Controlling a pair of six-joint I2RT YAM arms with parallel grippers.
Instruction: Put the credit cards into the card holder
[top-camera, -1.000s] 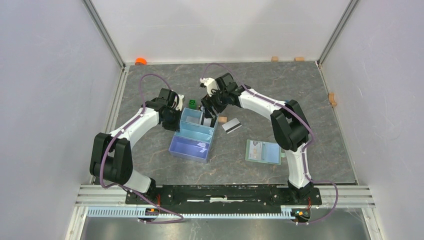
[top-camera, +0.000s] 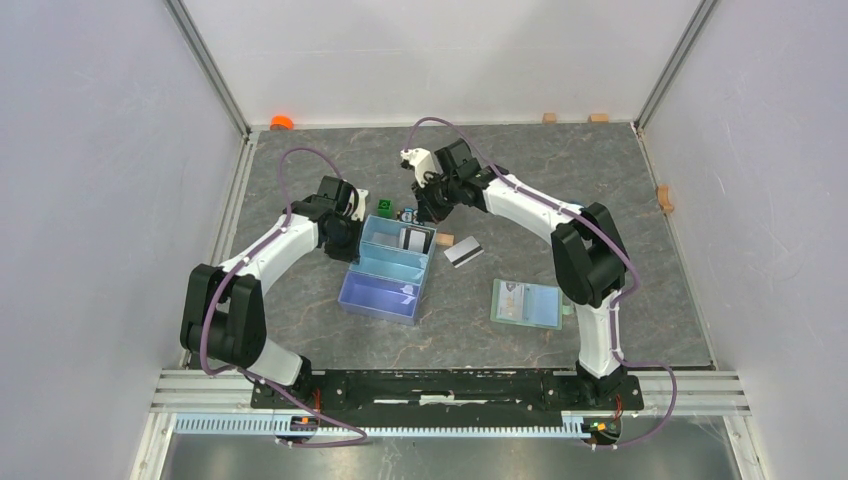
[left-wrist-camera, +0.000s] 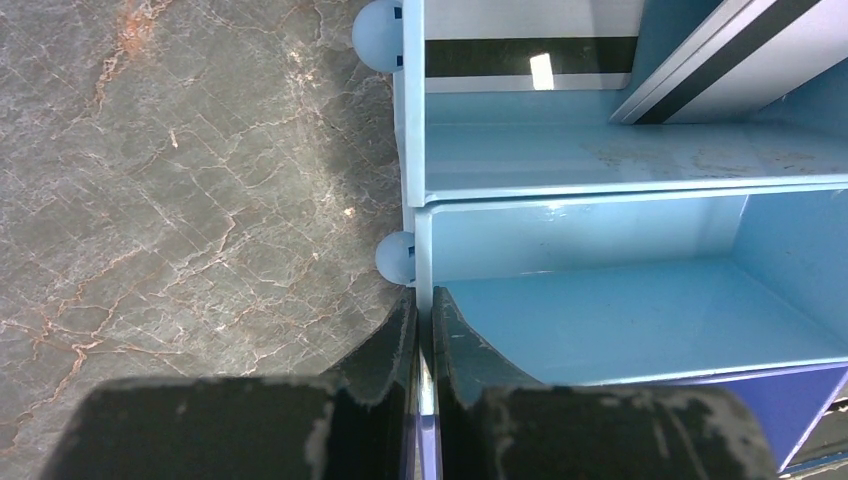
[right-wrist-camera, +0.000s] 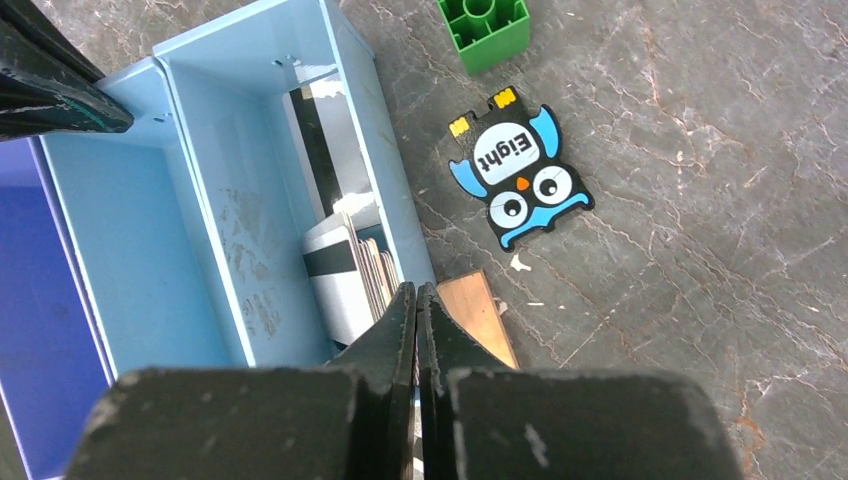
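Observation:
The card holder (top-camera: 381, 294) is a blue box with three compartments, the nearest one darker. My left gripper is shut on its left side wall, beside the middle compartment (left-wrist-camera: 640, 310). In the far compartment one card lies flat (left-wrist-camera: 530, 60) and several cards (right-wrist-camera: 340, 290) lean together against its right end. Outside, to the right, a white card with a dark stripe (top-camera: 463, 251) lies on the table. My right gripper is shut with nothing showing between its fingers, over the far right corner of the holder.
A wooden block (right-wrist-camera: 478, 310) sits against the holder's right side. Behind the holder are an owl figure (right-wrist-camera: 522, 170) and a green block (right-wrist-camera: 487, 32). A pale blue-green tray (top-camera: 527, 304) lies at the front right.
My right gripper has shifted slightly up and away from the far compartment, so more of the leaning cards shows. The left arm and the holder have stayed in place.

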